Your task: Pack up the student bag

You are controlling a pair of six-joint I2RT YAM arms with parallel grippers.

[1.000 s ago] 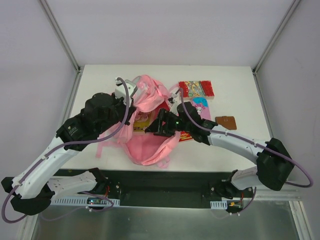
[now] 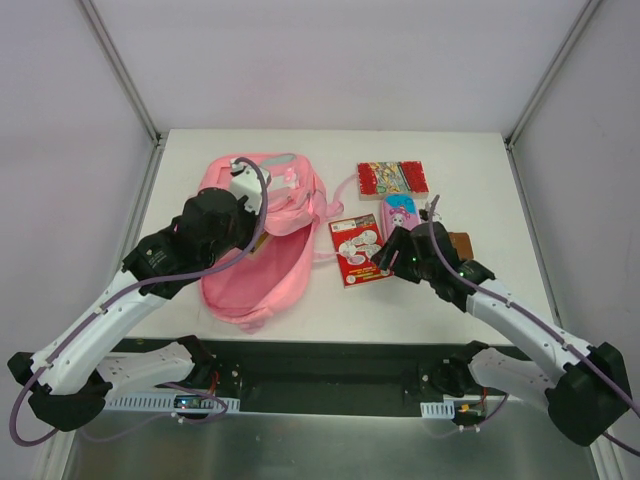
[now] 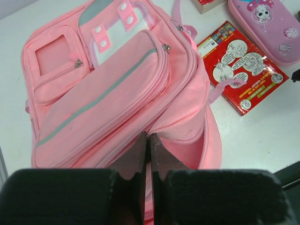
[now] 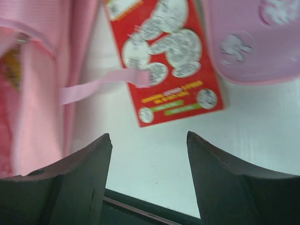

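Observation:
The pink bag (image 2: 260, 280) lies open on the left of the table, a yellowish item partly visible inside. My left gripper is shut over it, at a pink fabric fold; I cannot tell whether fabric is between its fingertips. My right gripper is part open with nothing between its fingers, over the bare table just below a red book (image 2: 355, 250), right of the bag. A pink strap lies across the book. A pink pencil case (image 4: 253, 37) lies right of the book.
A patterned red book (image 2: 392, 178) lies at the back. A brown item (image 2: 460, 246) is partly hidden behind the right arm. The front right of the table is clear.
My right gripper has moved right, out from the bag to beside the red book. The bag's front has settled leftward, and the left gripper has shifted slightly.

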